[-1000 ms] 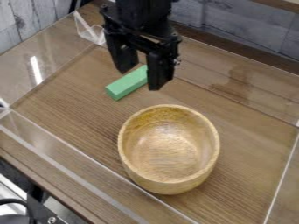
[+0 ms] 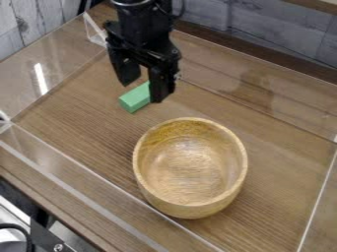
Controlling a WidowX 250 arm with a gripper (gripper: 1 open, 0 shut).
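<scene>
My gripper (image 2: 140,71), a dark shape with two downward fingers, hangs in the upper middle of the camera view, open. Just below it a green block (image 2: 137,96) lies on the wooden table, partly under the gripper from this viewpoint; whether they touch I cannot tell. A tan round bowl (image 2: 190,165) sits in the lower middle, apart from the block.
Bare wooden table (image 2: 277,89) is free on the right and at the lower left. The table's edge shows at the left, with dark cables at the bottom left corner.
My gripper has moved left, toward the upper left over the green block. The block and bowl look unmoved.
</scene>
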